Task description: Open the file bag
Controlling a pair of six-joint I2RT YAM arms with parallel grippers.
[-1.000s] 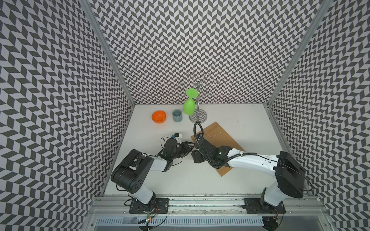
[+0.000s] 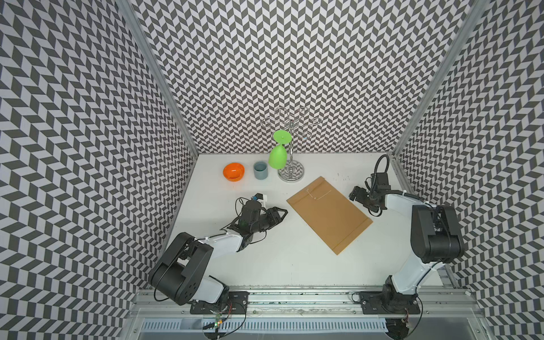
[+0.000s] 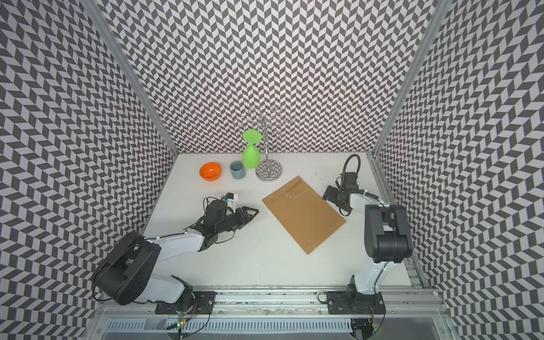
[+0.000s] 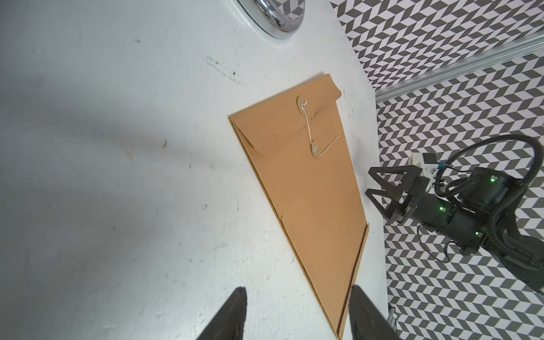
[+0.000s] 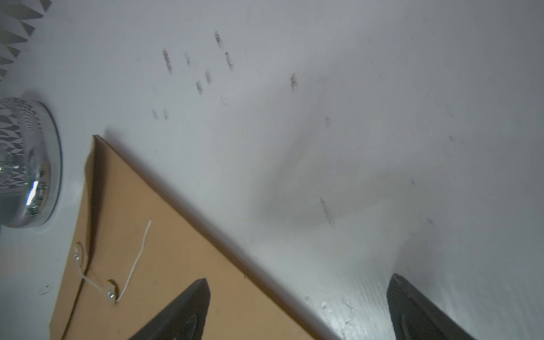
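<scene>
The brown file bag (image 2: 331, 218) lies flat and slanted on the white table, its flap end toward the back. In the left wrist view the flap (image 4: 283, 116) lies over the front of the bag (image 4: 317, 204), and a white string (image 4: 309, 127) runs between two round buttons. My left gripper (image 2: 285, 212) is left of the bag, apart from it, its fingers (image 4: 229, 320) spread with nothing between them. Off the bag's right edge, my right gripper (image 2: 352, 195) stands open and empty, its fingers (image 5: 189, 308) wide apart.
Behind the bag stands a chrome rack (image 2: 290, 171) with a green wine glass (image 2: 277, 157) hanging on it. A teal cup (image 2: 260, 170) and an orange bowl (image 2: 233, 171) are at the back left. Bare table lies in front of the bag.
My right arm has swung from over the bag's left side to its right, uncovering the bag. The bag has shifted slightly right and back. The left arm has moved only slightly.
</scene>
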